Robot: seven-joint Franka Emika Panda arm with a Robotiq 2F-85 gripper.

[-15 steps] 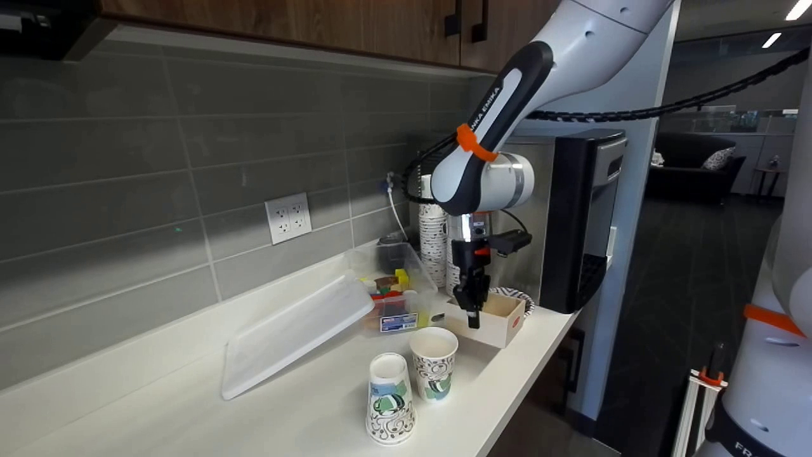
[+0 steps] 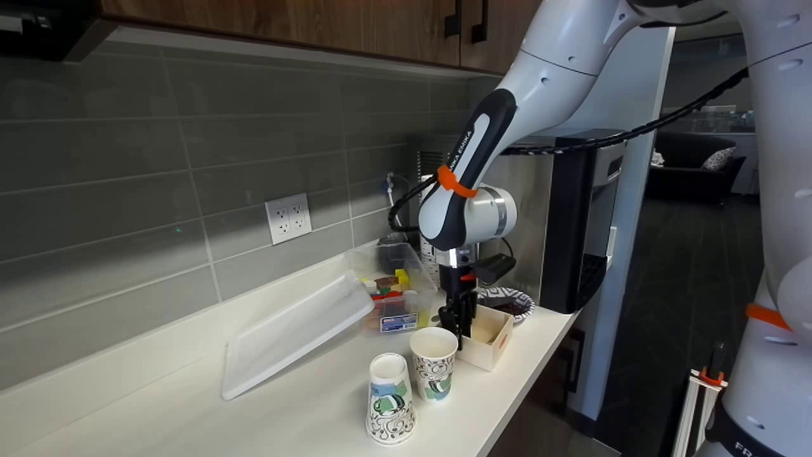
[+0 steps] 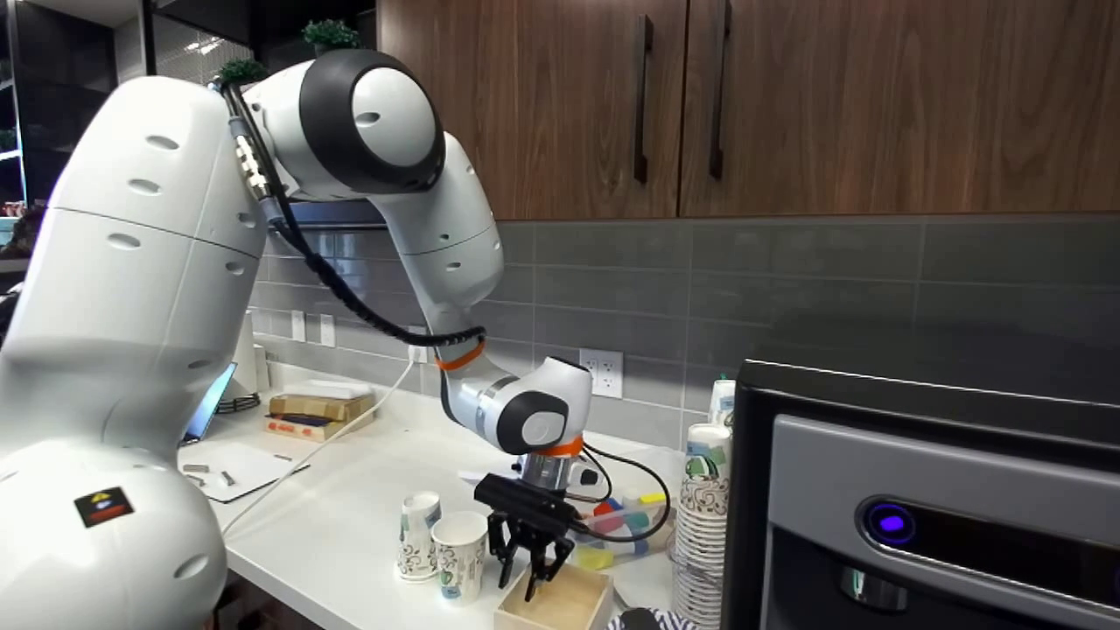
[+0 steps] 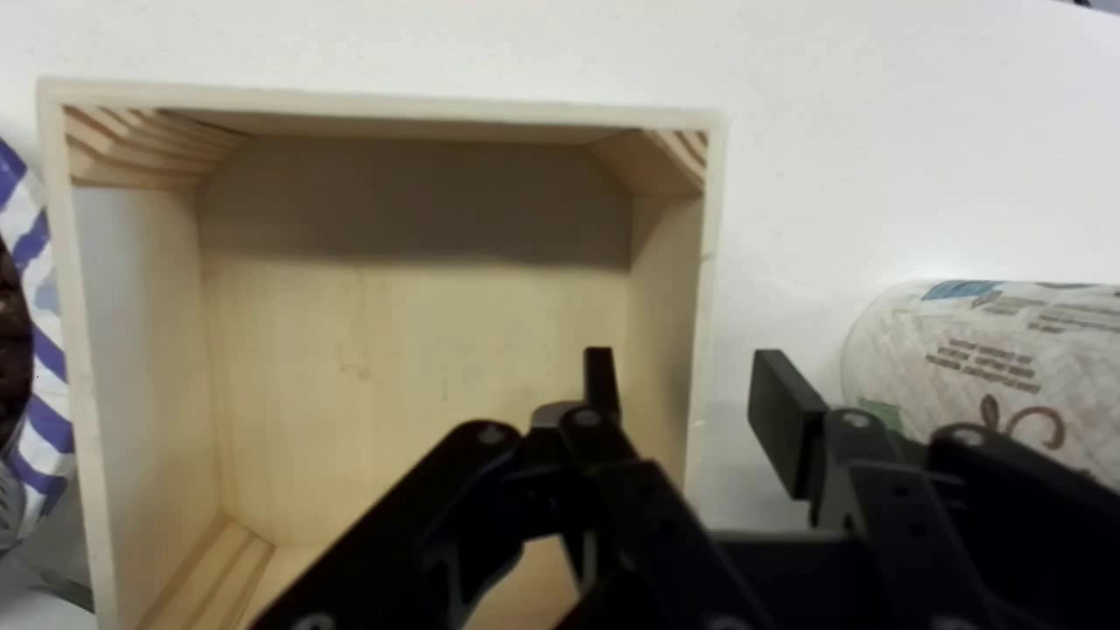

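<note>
A square, pale wooden box (image 4: 409, 346), with no lid and empty where its floor shows, stands on the counter. My gripper is above its cup-side wall in the wrist view. One of the fingers (image 4: 601, 378) is over the inside and the other is outside, with gaps between them and the wall, so the fingers are open. In exterior view 1 the gripper (image 2: 458, 335) partly covers the box (image 2: 481, 355). Two patterned paper cups are beside the box: one mouth up (image 2: 434, 365), the other upside down (image 2: 391, 407).
Behind the box, a clear bin (image 2: 407, 285) holds colourful items. A patterned bowl (image 2: 516, 303) and black dispenser (image 2: 582, 228) stand beyond it. A white lid (image 2: 297, 327) leans against the clear bin. Stacked cups (image 3: 700, 535) stand near the dispenser.
The wooden box has moved closer to the two cups. My gripper has moved with it, lower and toward the upright cup. Both cups stand where they were.
</note>
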